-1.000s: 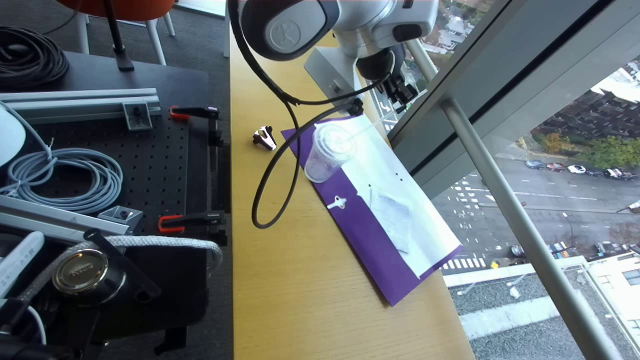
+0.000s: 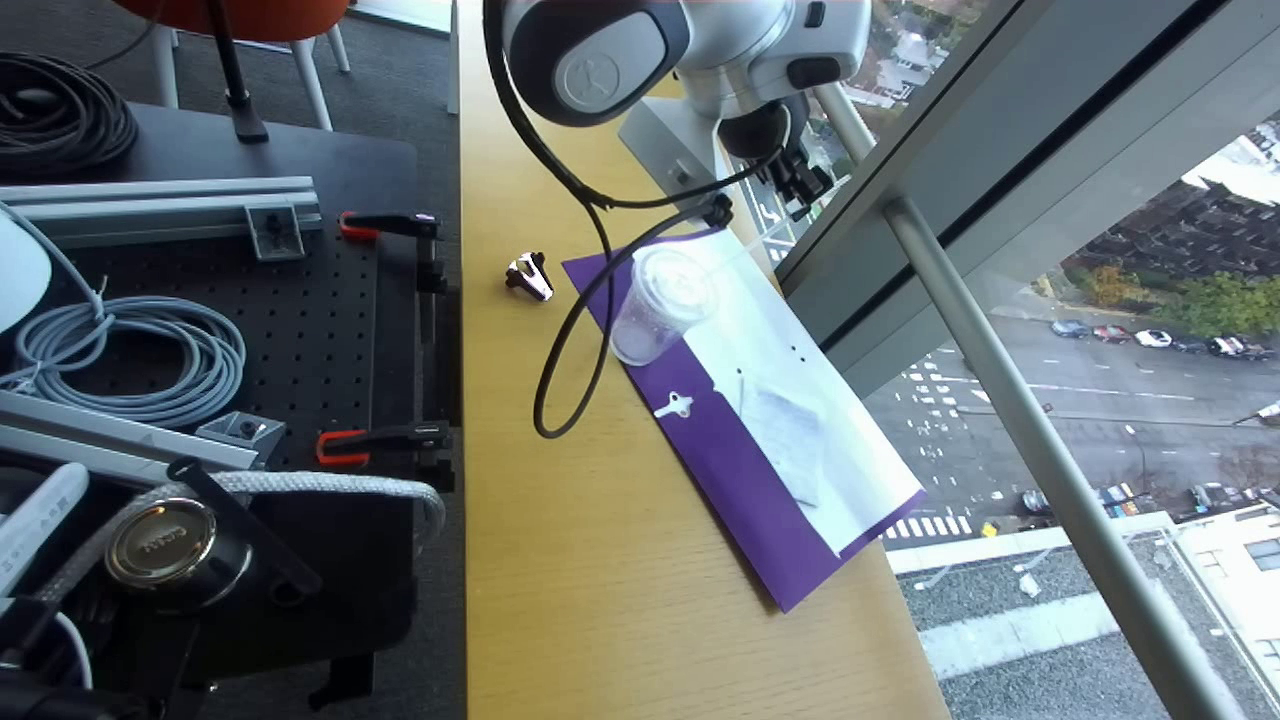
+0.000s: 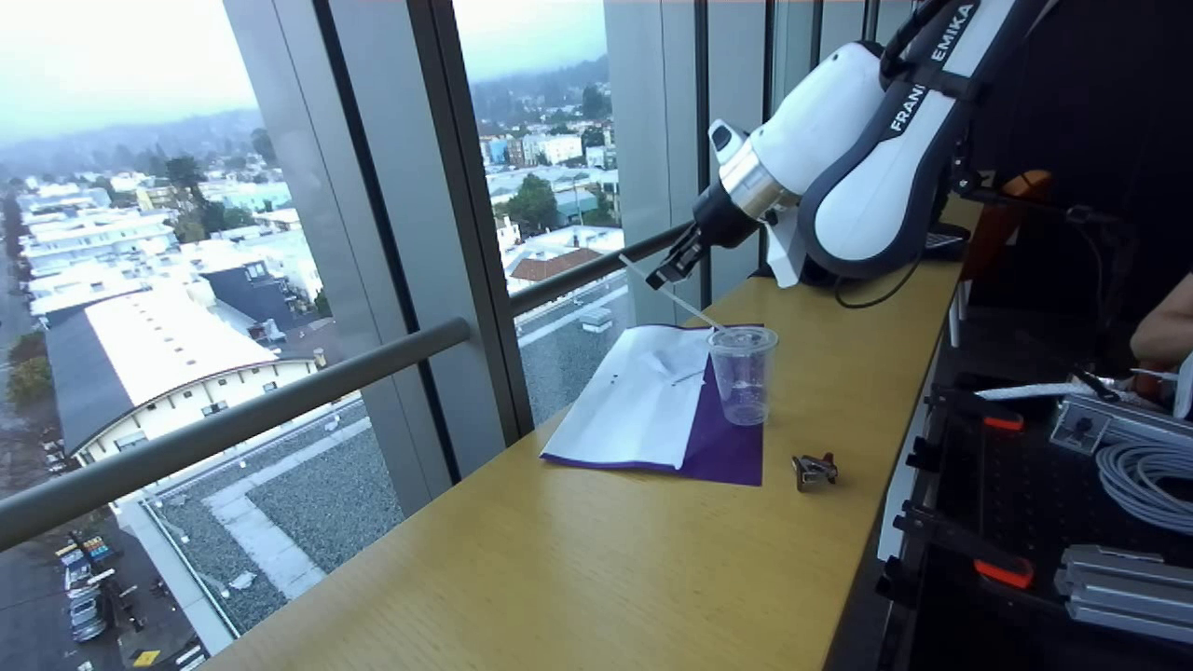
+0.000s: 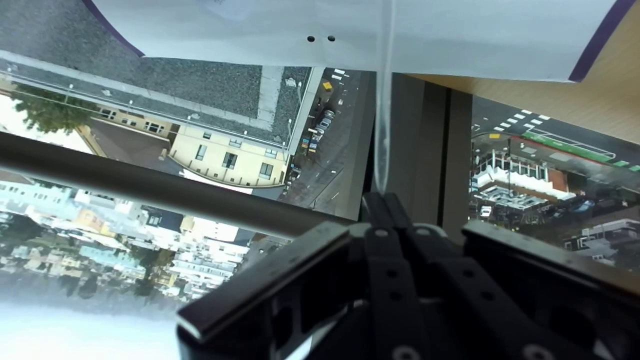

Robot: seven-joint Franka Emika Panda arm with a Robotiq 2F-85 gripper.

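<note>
A clear plastic cup [image 3: 741, 378] stands on the purple folder, its lid [image 2: 671, 283] on top. From the lid a thin translucent straw [image 3: 692, 312] slants up toward the window. My gripper [image 3: 660, 280] is beside the straw's upper part, above the table's window side. In the wrist view its fingertips [image 4: 373, 203] are together, and the straw [image 4: 384, 120] runs down to them. Whether they pinch the straw cannot be told. No other thing shows between the fingers.
White paper [image 3: 632, 397] covers much of the purple folder [image 3: 727, 453]. A staple remover [image 2: 529, 276] lies near the table's inner edge. A metal rail [image 2: 996, 324] runs along the window. The table's near part [image 3: 537, 559] is bare. A black cable loop [image 2: 554, 430] hangs from the arm.
The arm has shifted slightly, and its hanging cable loop has swung to the right in exterior view 1. The cup and gripper look almost unmoved.
</note>
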